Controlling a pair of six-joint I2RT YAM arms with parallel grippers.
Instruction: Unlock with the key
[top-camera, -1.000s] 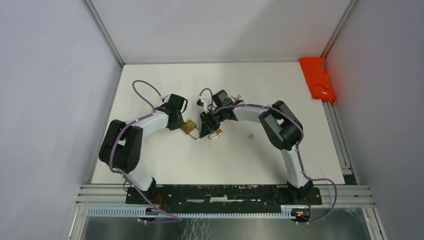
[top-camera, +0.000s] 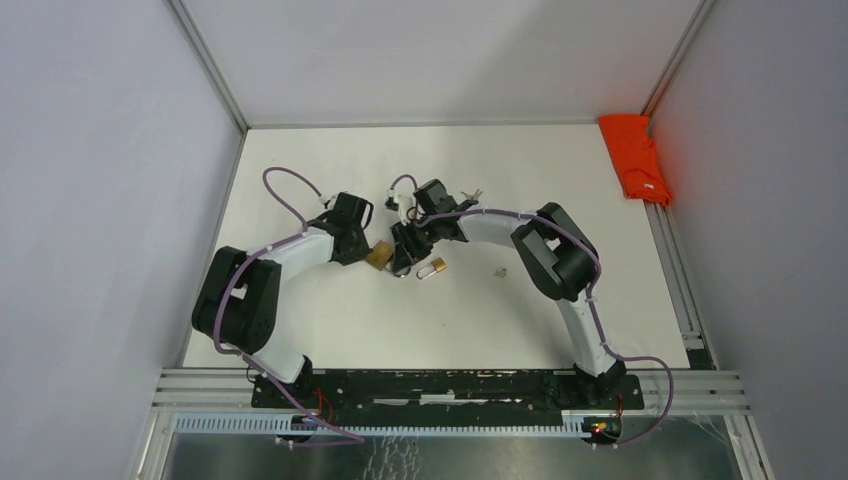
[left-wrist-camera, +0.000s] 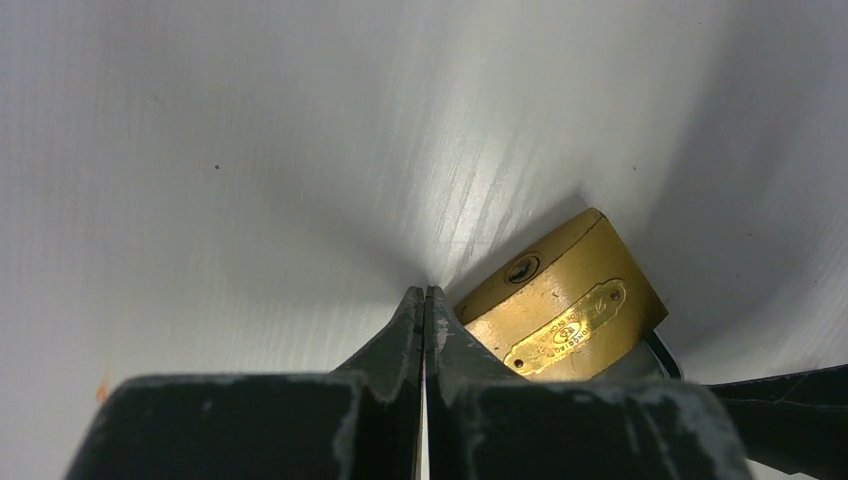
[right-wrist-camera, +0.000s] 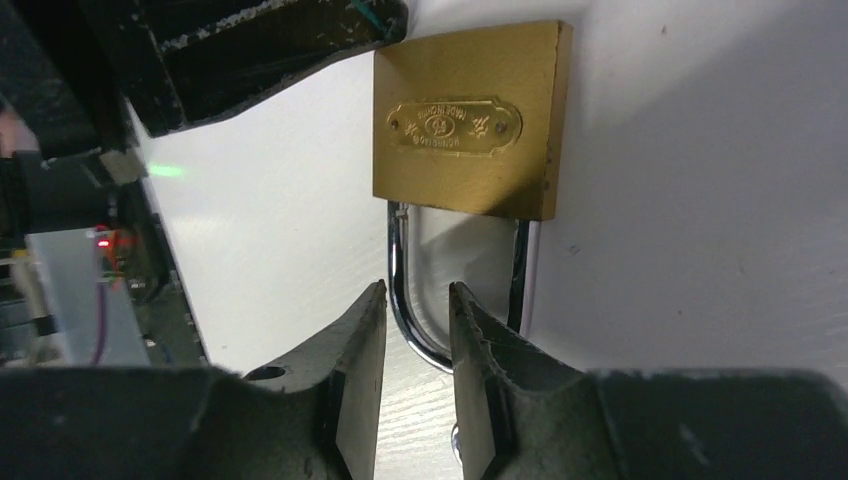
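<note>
A brass padlock (top-camera: 379, 253) (left-wrist-camera: 563, 300) with a long steel shackle lies between my grippers, its keyhole visible in the left wrist view. My left gripper is shut, its tips at the padlock's body edge, nothing seen between them. My right gripper stands open over the shackle's curved end, the padlock body beyond it. Keys (top-camera: 474, 194) lie behind the right arm in the top view.
A smaller padlock (top-camera: 435, 267) lies just right of the grippers, and a small metal item (top-camera: 501, 272) farther right. An orange cloth (top-camera: 634, 156) is at the back-right corner. The front of the white table (top-camera: 450, 330) is clear.
Over the last second both arms have shifted slightly, the right gripper leftward along the padlock and the left arm slightly toward the front. The padlock appears to have moved slightly.
</note>
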